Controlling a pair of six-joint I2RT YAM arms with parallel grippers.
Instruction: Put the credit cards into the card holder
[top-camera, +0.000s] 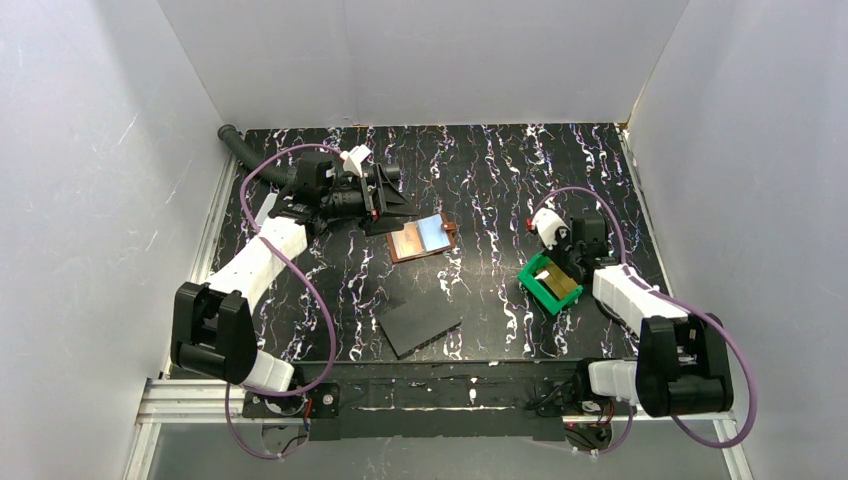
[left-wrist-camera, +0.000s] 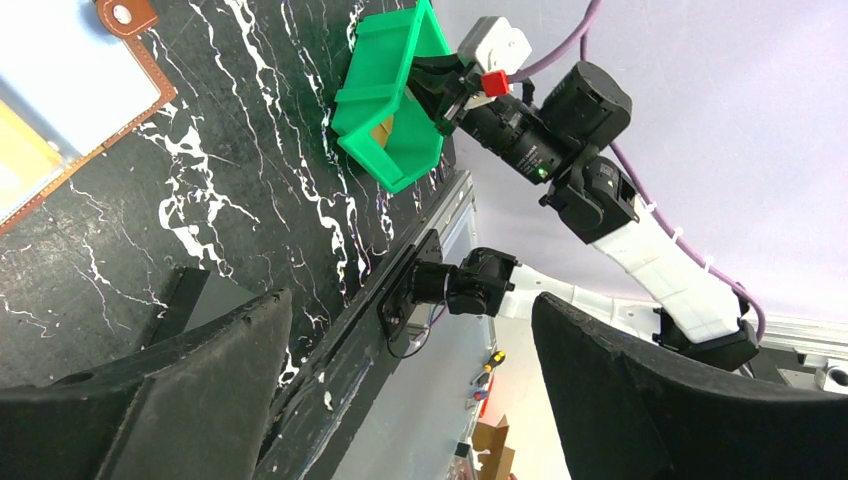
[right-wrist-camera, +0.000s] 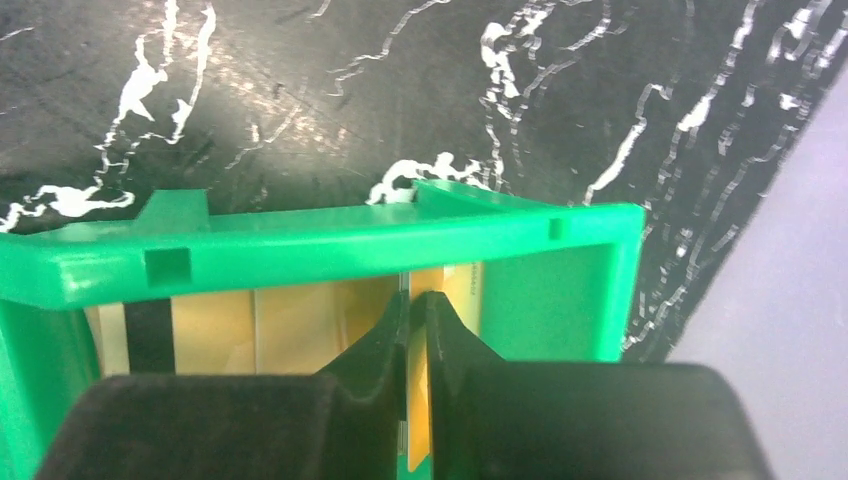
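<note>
The brown card holder (top-camera: 451, 240) lies open on the table, showing an orange-tan card (top-camera: 407, 241) and a pale blue one (top-camera: 433, 233). Over its far left side hovers my left gripper (top-camera: 408, 217), open, with an empty gap between its fingers in its wrist view. At the right stands a green box (right-wrist-camera: 330, 240) with several cards (right-wrist-camera: 300, 325) on edge inside. My right gripper reaches into this box, its narrow fingertips on either side of a thin orange card (right-wrist-camera: 418, 390). Whether they press on it cannot be told.
A dark grey flat slab (top-camera: 420, 322) lies near the front edge of the table. A black tube (top-camera: 240, 148) rests at the back left. Between holder and green box the marble-patterned surface is clear.
</note>
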